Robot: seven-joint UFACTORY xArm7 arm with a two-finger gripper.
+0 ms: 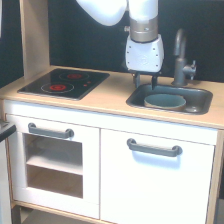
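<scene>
My gripper points down over the left back edge of the sink. Its two dark fingers look spread, and nothing shows between them. In the dark sink basin sits a round teal pan or bowl, to the right of and below the fingertips. They appear to be apart from it, though the depth is hard to judge.
A grey faucet rises behind the sink. The black stovetop on the left is empty. Bare wooden counter lies between them. Below are a white cabinet door and an oven with a window.
</scene>
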